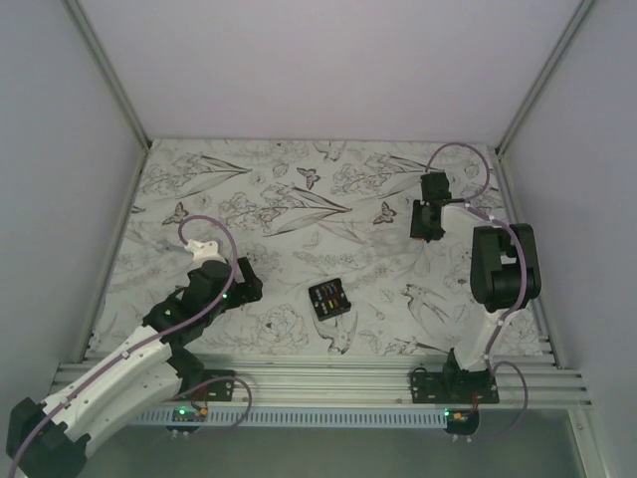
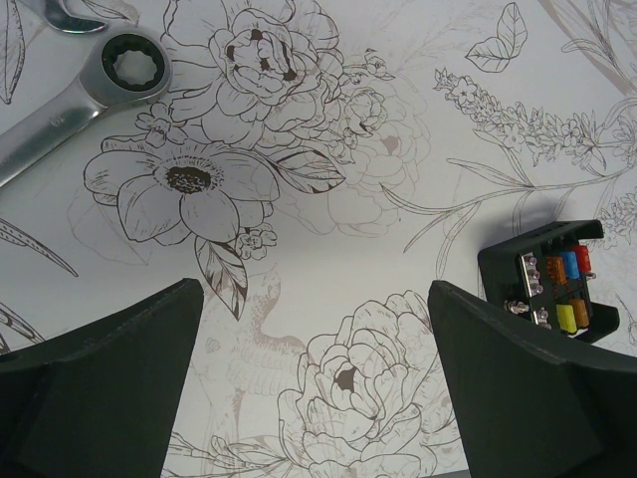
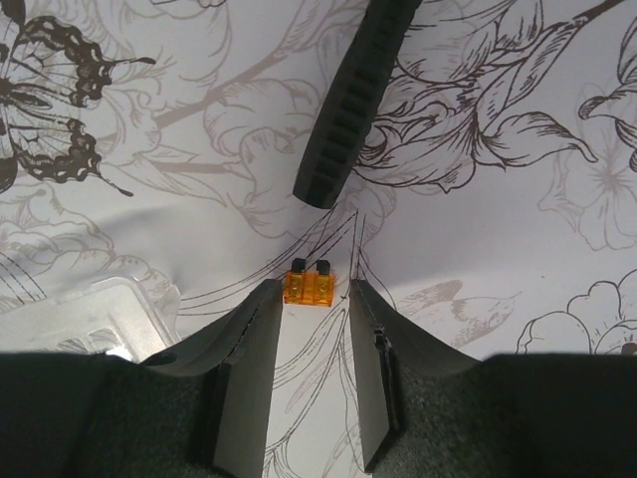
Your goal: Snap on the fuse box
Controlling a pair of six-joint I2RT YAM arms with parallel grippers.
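The black fuse box (image 1: 328,298), holding coloured fuses, lies at the table's lower middle; the left wrist view shows it (image 2: 533,279) at right. A loose orange fuse (image 3: 309,289) lies on the table between the tips of my right gripper, which is part open around it; whether the tips touch it I cannot tell. From above, my right gripper (image 1: 426,231) is at the table's right side. My left gripper stands open over the table, left of the fuse box, with nothing between its fingers.
A wrench (image 2: 55,129) lies under the left arm. A black handle (image 3: 348,110) lies just beyond the orange fuse, and a clear plastic case (image 3: 95,324) sits beside it. The middle of the table is clear.
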